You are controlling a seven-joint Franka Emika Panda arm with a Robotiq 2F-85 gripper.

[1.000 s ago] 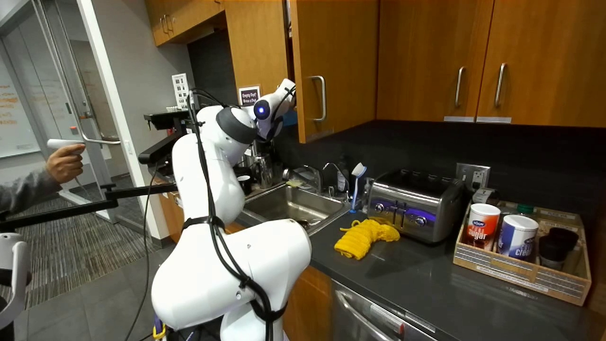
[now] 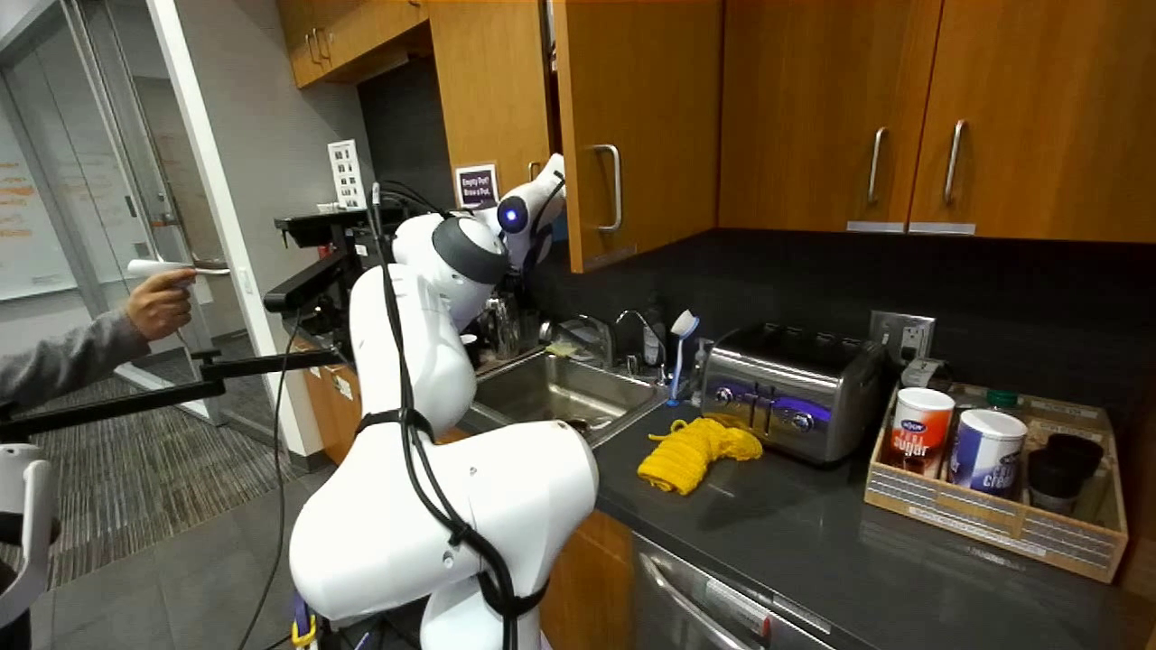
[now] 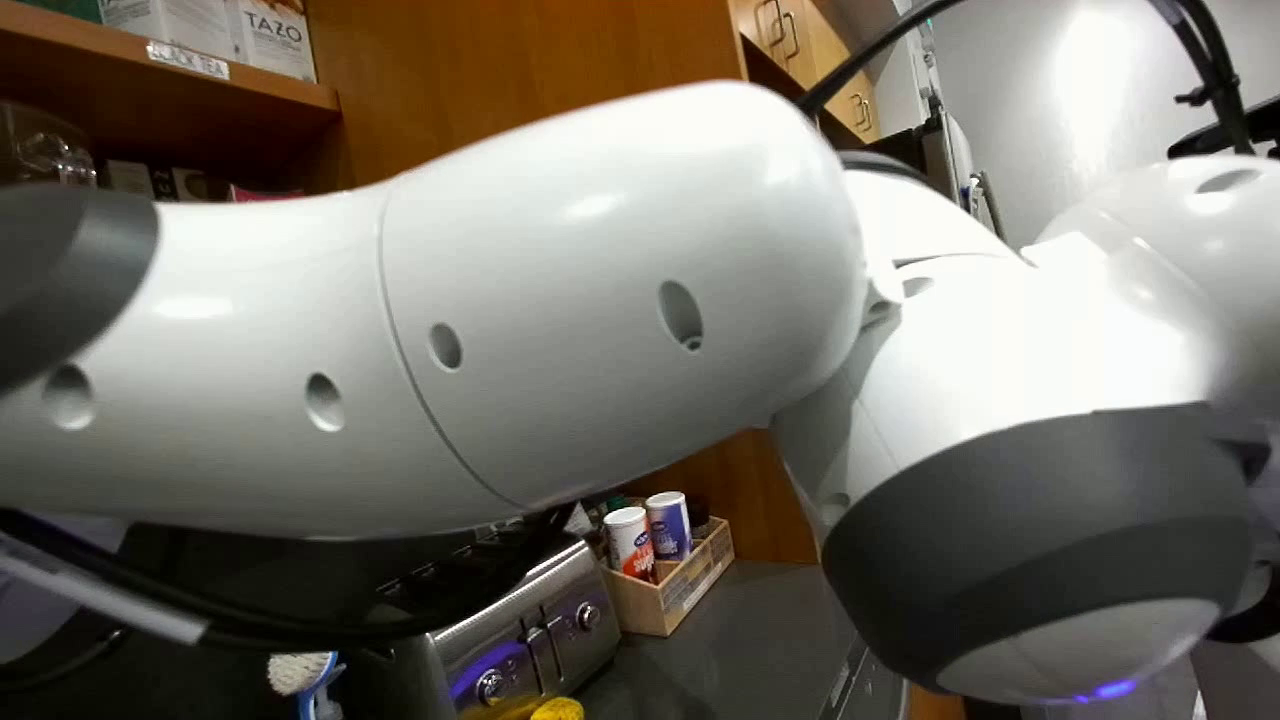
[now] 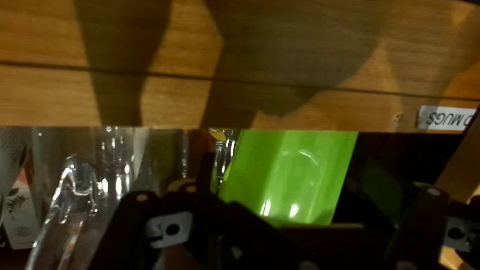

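A glossy green cup [image 4: 288, 175] stands out in the wrist view, below a wooden shelf edge [image 4: 180, 96] whose label appears upside down. My gripper is open with its dark fingers on either side of the cup. A dark gap shows between the cup and the finger on the right; contact at the left finger is hard to judge. In exterior view 1, the open cabinet door [image 2: 639, 130] hides the gripper, while the arm's wrist [image 2: 531, 211] reaches in behind it. Exterior view 2 shows mostly the arm [image 3: 624, 300].
Clear glassware [image 4: 76, 184] crowds the left of the wrist view, close to the gripper. Beneath the cabinets are a sink [image 2: 564, 390], a yellow cloth [image 2: 699, 453], a toaster [image 2: 797, 390] and a wooden box [image 2: 975, 515] of canisters. The counter's front right is clear.
The arm's upper links have shifted right in exterior view 1, with the wrist moving slightly right toward the cabinet. The person's hand at left has also moved right. The door stands as before.
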